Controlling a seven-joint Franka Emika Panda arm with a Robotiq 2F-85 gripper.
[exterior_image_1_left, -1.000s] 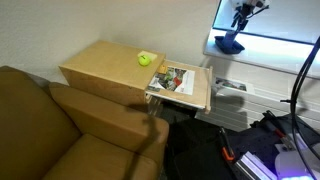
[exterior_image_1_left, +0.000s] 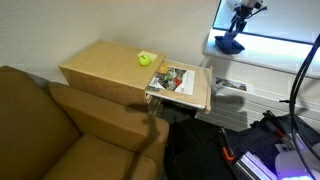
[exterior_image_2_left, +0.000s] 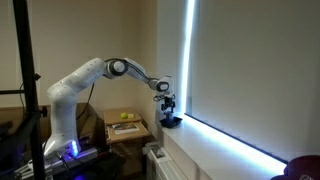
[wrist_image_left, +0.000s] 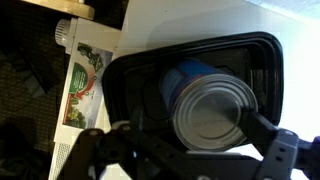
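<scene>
A can with a blue label and a silver end (wrist_image_left: 207, 113) lies in a black bin (wrist_image_left: 144, 84) in the wrist view. My gripper is over the bin, its dark fingers (wrist_image_left: 122, 142) spread on either side of the can. Clear space separates the left finger from the can; the right one overlaps its edge in the image, so contact there cannot be told. From outside, the bin (exterior_image_1_left: 229, 45) stands on the white ledge by the window, with the gripper (exterior_image_1_left: 237, 28) above it.
An open drawer (exterior_image_1_left: 190, 98) with printed packets extends from the wooden cabinet (exterior_image_1_left: 105, 66). A yellow-green ball (exterior_image_1_left: 144, 59) rests on the cabinet top. The bright window (exterior_image_1_left: 275, 50) stands close behind the bin. Bare ledge (exterior_image_2_left: 207, 150) runs away from the bin.
</scene>
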